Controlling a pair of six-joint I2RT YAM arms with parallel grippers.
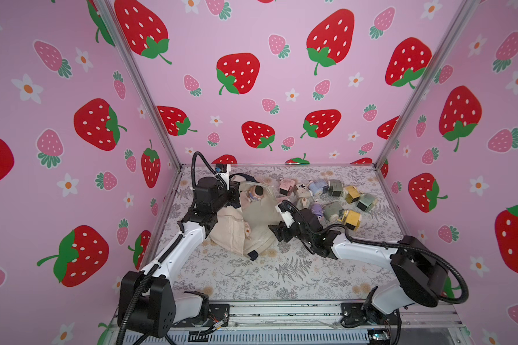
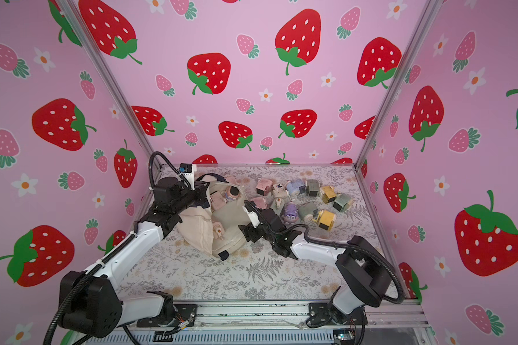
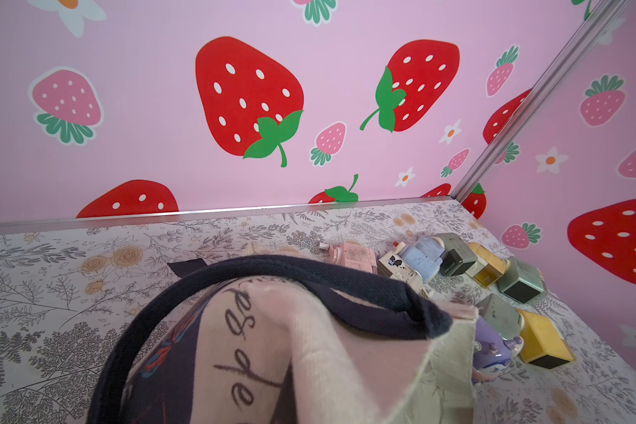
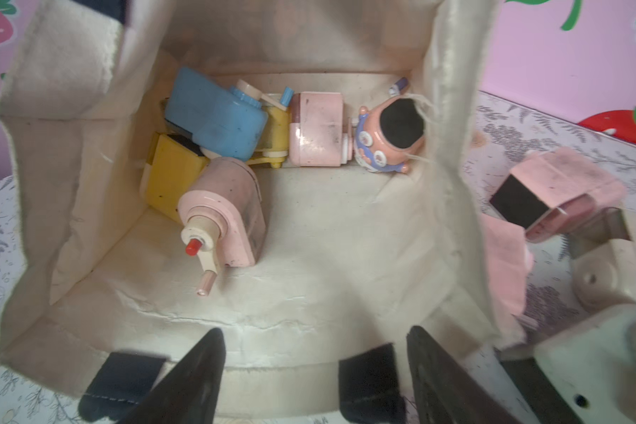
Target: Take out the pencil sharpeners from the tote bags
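The cream tote bag (image 1: 227, 233) lies open on the table. My left gripper (image 1: 233, 195) is at its upper left edge, its fingers hard to see; the dark strap (image 3: 247, 265) and bag fill the lower left wrist view. My right gripper faces into the bag's mouth with fingers apart and empty. Inside are a pink crank sharpener (image 4: 226, 212), a blue one (image 4: 226, 120), yellow ones (image 4: 166, 173), a pink box-shaped one (image 4: 316, 130) and an orange-pink round one (image 4: 388, 137).
Several sharpeners lie right of the bag, among them a purple one (image 2: 290, 212), a yellow one (image 2: 326, 219) and a grey-green one (image 2: 342, 202). The front of the table is clear. Patterned walls enclose the back and sides.
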